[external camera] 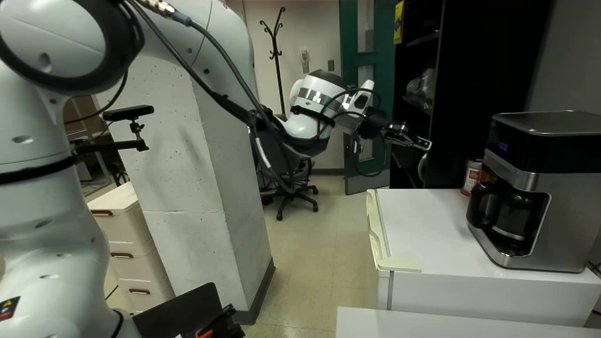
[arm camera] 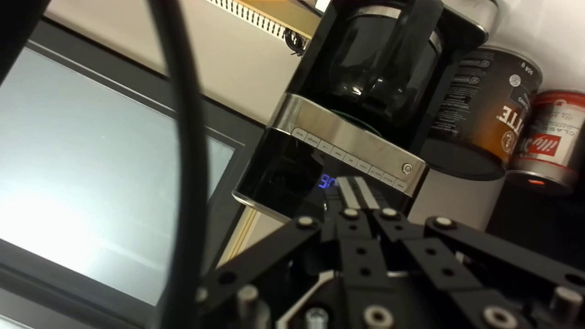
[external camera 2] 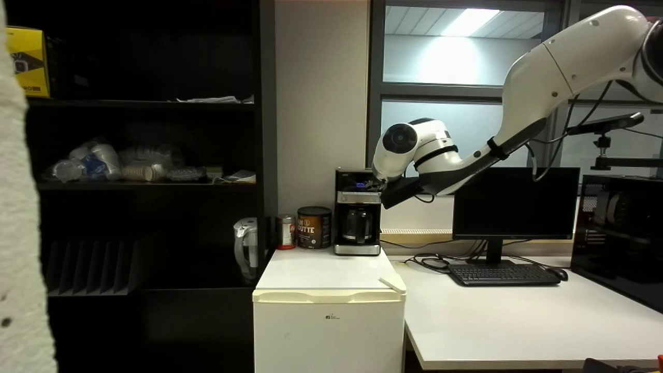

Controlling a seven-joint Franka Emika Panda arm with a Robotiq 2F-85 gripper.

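My gripper is shut, its two pale fingertips side by side with nothing showing between them. In exterior view 1 the gripper (external camera: pixel 426 144) hangs in the air above the white fridge top, well to the left of the coffee maker. That coffee maker (external camera: pixel 569 214) is black and steel, with its glass carafe (external camera: pixel 510 217) seated inside. From the wrist, the coffee maker's front panel (arm camera: pixel 351 151) shows a row of buttons and a blue display (arm camera: pixel 327 181), which the fingertips partly cover.
A brown-black coffee tin (external camera 2: pixel 314 227) and a smaller red-and-silver can (external camera 2: pixel 285 232) stand beside the coffee maker. The front of the fridge top (external camera 2: pixel 323 273) is bare. A dark shelf (external camera 2: pixel 149 186) rises on the left; a monitor (external camera 2: pixel 516 202) stands on the desk at right.
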